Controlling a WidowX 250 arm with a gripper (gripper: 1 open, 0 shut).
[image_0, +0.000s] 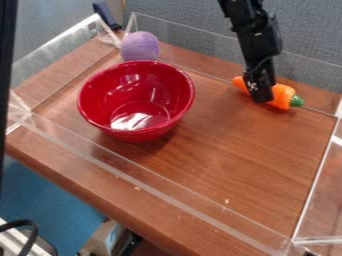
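Note:
My black gripper (259, 86) reaches down from the top, its tips at an orange toy carrot (283, 97) with a green top, lying at the back right of the wooden table. The tips cover part of the carrot; whether they are shut on it I cannot tell. A red bowl (135, 93) sits empty at the left, apart from the gripper.
A purple round object (139, 44) stands behind the bowl. Clear low walls edge the wooden table (214, 190). The middle and front of the table are clear.

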